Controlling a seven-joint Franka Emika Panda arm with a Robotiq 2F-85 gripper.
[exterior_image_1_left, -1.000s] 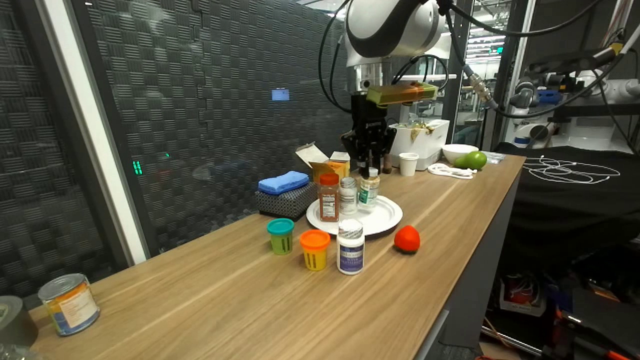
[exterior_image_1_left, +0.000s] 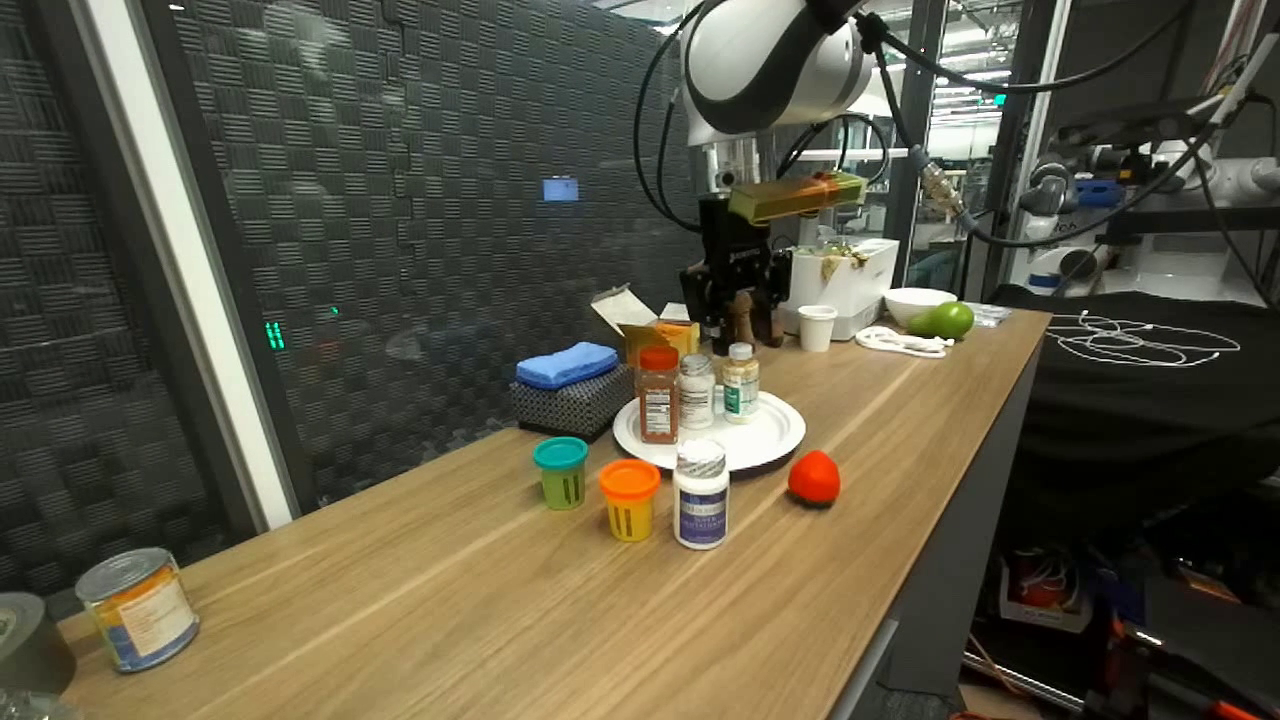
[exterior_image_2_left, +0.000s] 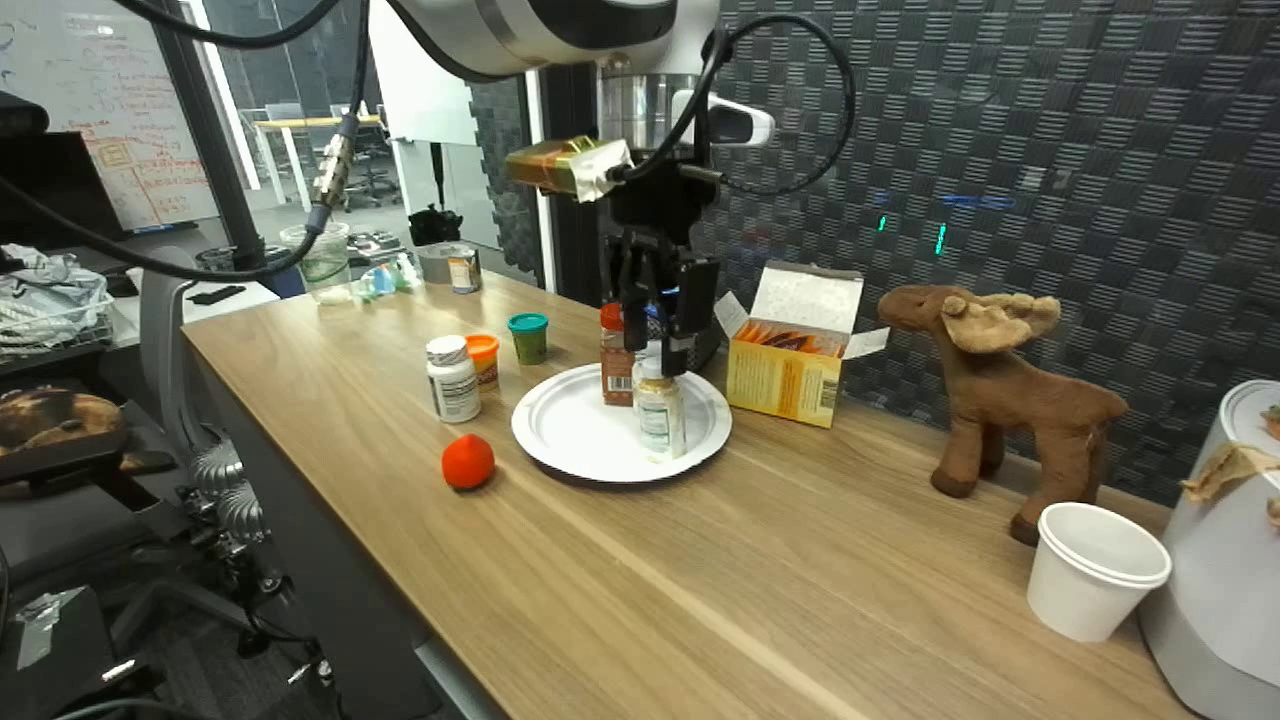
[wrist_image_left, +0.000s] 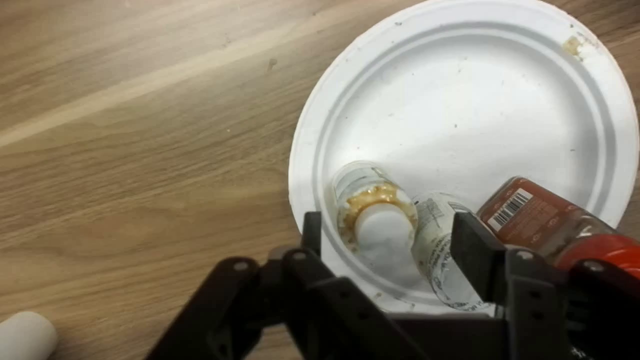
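Observation:
On the white plate (exterior_image_1_left: 777, 434) stand a clear bottle with a white cap (exterior_image_1_left: 741, 386), a second white-labelled bottle (exterior_image_1_left: 696, 396) and a red-lidded spice jar (exterior_image_1_left: 657, 396). My gripper (exterior_image_2_left: 655, 346) points down over the white-capped bottle (exterior_image_2_left: 659, 420). In the wrist view the fingers of the gripper are spread, with the white cap (wrist_image_left: 384, 227) showing between and below them. Clear space separates that cap from either finger, so nothing is gripped. The second bottle (wrist_image_left: 441, 246) is close beside it, partly behind the right finger (wrist_image_left: 471, 255).
A white supplement bottle (exterior_image_1_left: 701, 498), two lidded tubs, orange (exterior_image_1_left: 630, 498) and teal-topped (exterior_image_1_left: 560, 474), and a red object (exterior_image_1_left: 815, 478) surround the plate's near side. Behind are an open yellow box (exterior_image_2_left: 786, 372) and a plush moose (exterior_image_2_left: 1020, 402). The front-left tabletop has a can and a roll of tape on it.
The white-capped bottle leaned within the closer fingers a second ago; now it stands straighter on the plate. The fingers have parted and the gripper has shifted slightly left in exterior view 1.

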